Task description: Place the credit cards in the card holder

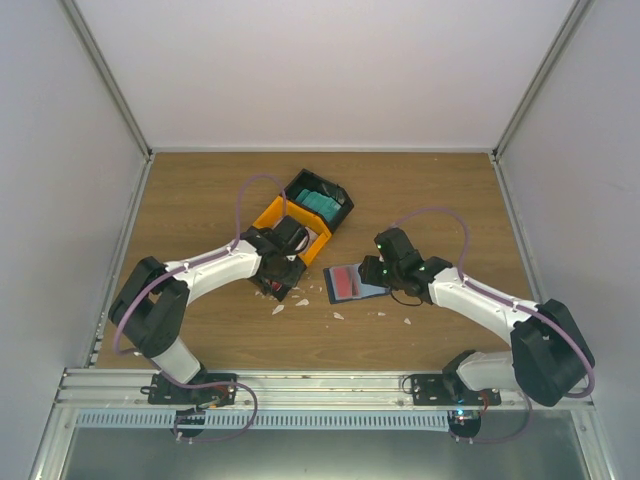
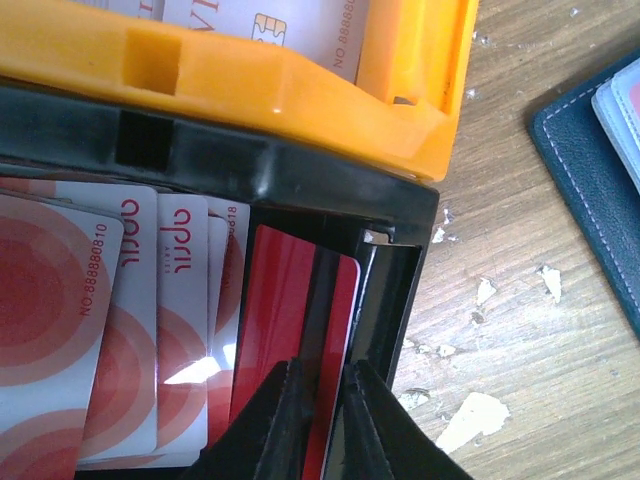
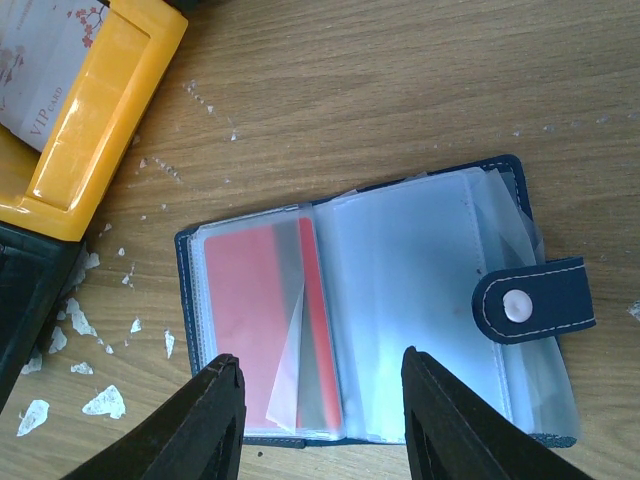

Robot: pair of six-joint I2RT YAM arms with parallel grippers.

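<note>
A dark blue card holder (image 3: 183,262) lies spread open on the table in the right wrist view. A pink-red card (image 3: 240,290) shows under its left clear sleeve, whose flap is folded back; the strap (image 3: 535,298) is on the right. My right gripper hangs open above the holder, empty. In the left wrist view a glossy red card (image 2: 275,300) with a dark stripe leans in the black box (image 2: 395,290). My left gripper is narrowly open at that card, one finger on either side of its right edge. White-and-red cards (image 2: 110,330) stand beside it.
A yellow box (image 1: 318,245) with white cards adjoins the black one, and another black box (image 1: 340,212) with teal cards lies behind it. Pale scraps (image 2: 472,418) dot the wood near the boxes. The table is clear right of the holder.
</note>
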